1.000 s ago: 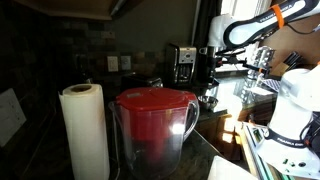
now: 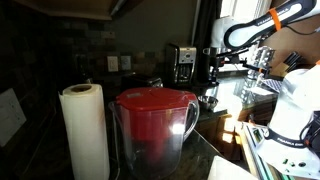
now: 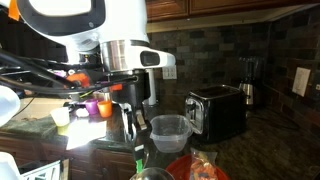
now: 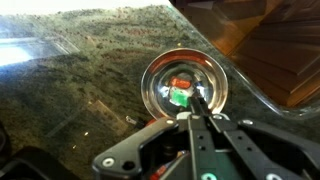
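Note:
A round silver-looking bowl (image 4: pixel 152 83) stands on the dark counter in the wrist view, with small red and green pieces showing within its rim. My gripper is above the bowl's edge, its fingers together. A bright green piece (image 4: pixel 180 97) appears just past the fingertips. In exterior view 2 the gripper (image 3: pixel 138 138) points down, and a green piece (image 3: pixel 140 163) shows right below it; whether they touch cannot be told. Exterior view 1 has the gripper (image 2: pixel 212 78) small and dark above the bowl (image 2: pixel 208 101).
A clear plastic container (image 3: pixel 171 132) and a black toaster (image 3: pixel 217 112) stand behind the bowl. Beside it lies a red round thing (image 3: pixel 181 166). Colored cups (image 3: pixel 92 108) are at the left. A red-filled pitcher (image 2: pixel 155 125) and paper towel roll (image 2: pixel 86 132) occupy the near counter.
The arm looks slightly further to the side at the gripper end than a second ago; the counter objects have not visibly moved.

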